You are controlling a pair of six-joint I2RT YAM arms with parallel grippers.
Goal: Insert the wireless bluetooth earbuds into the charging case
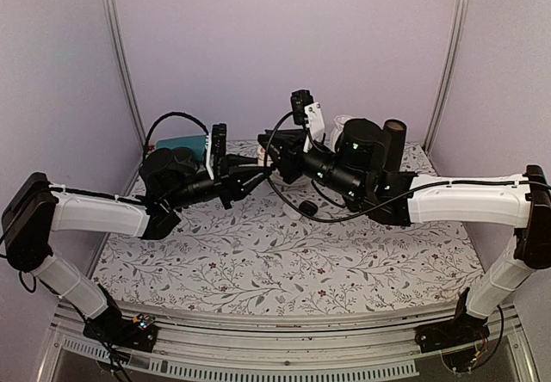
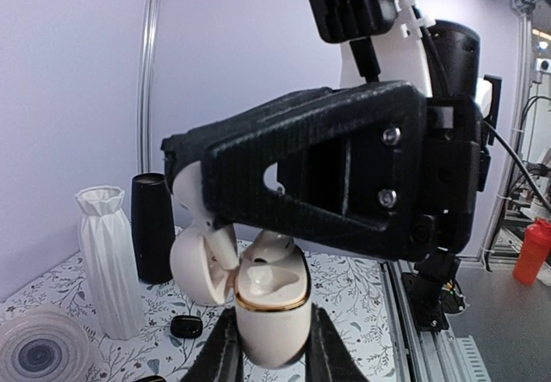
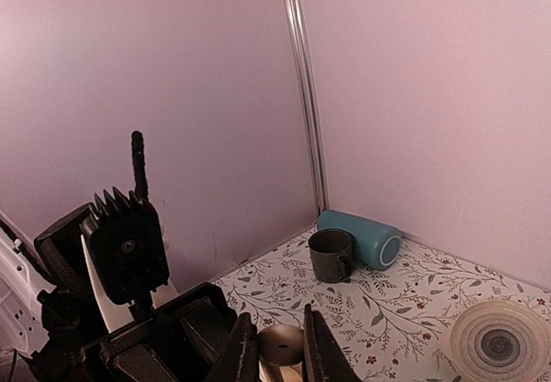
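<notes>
My left gripper is shut on the white charging case [image 2: 274, 317], which has a gold rim and stands upright with its rounded lid [image 2: 200, 266] swung open. Over the case, my right gripper is shut on a pale earbud [image 3: 281, 345]. In the left wrist view, this earbud's white stem [image 2: 225, 246] points down between lid and case body; whether it touches is unclear. Another white rounded piece shows at the case's opening, partly hidden by the right finger [image 2: 318, 163]; I cannot tell whether it is a second earbud. In the top view, both grippers meet above the table.
At the back stand a white vase [image 2: 110, 261] and a black cylinder [image 2: 151, 227]. A dark mug [image 3: 331, 255], a teal cylinder [image 3: 362, 237] and a round ribbed dish [image 3: 498, 343] are on the patterned table. Small black objects [image 2: 186, 326] lie below the grippers. The table front is clear.
</notes>
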